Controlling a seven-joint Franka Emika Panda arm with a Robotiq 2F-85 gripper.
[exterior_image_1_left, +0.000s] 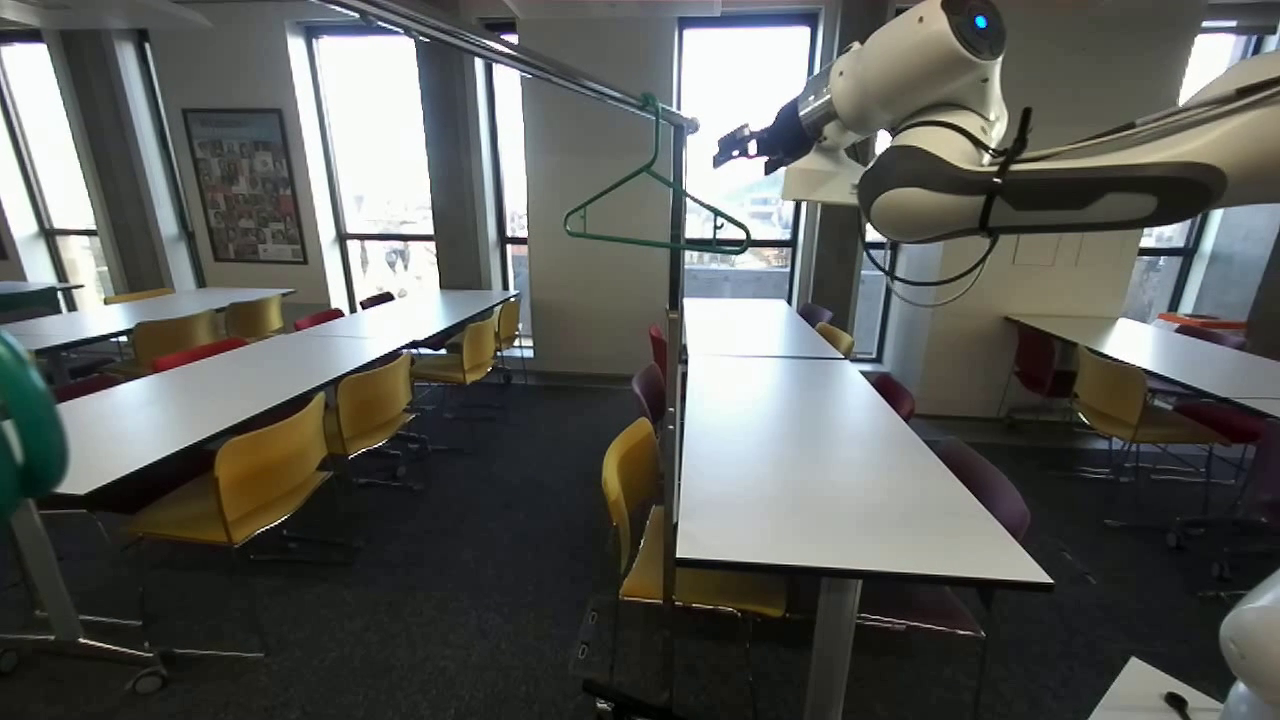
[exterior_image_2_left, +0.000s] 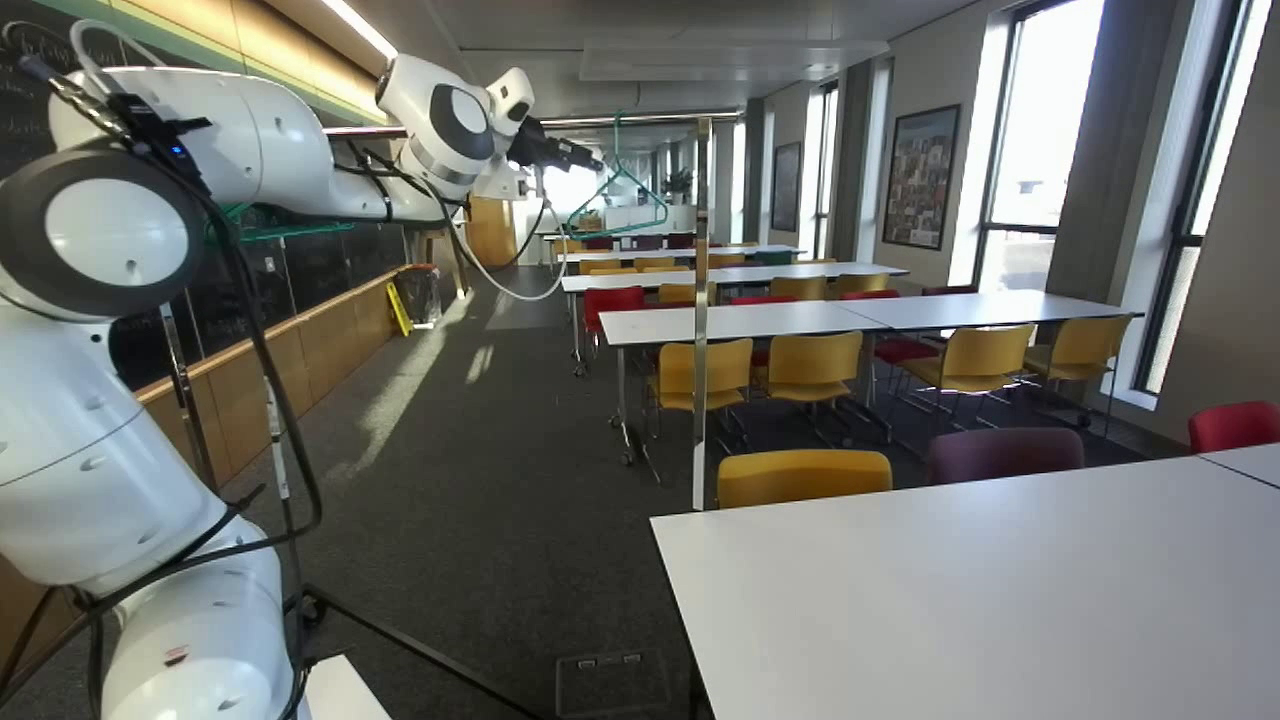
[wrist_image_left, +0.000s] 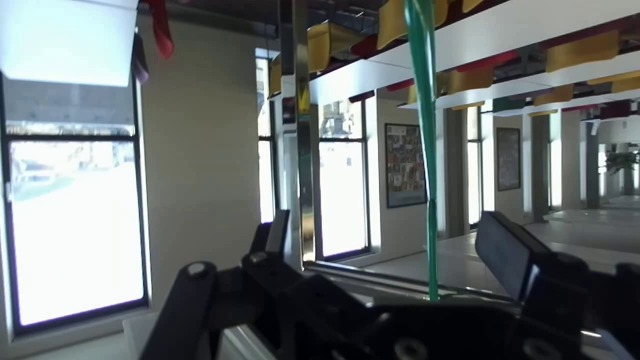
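A green hanger hangs from the metal rail close to the rail's end, above an upright post. To its right in exterior view 1, my gripper is level with the upper part of the hanger and apart from it. In exterior view 2 the gripper lies just left of the green hanger as seen, though the depth between them is hard to judge. From the wrist, the open fingers frame the hanger's green plastic, which shows beyond them, right of the gap's middle.
The rack's shiny upright post stands near the left finger in the wrist view. White tables and yellow chairs fill the floor below. Another green plastic piece blurs at the left edge of exterior view 1.
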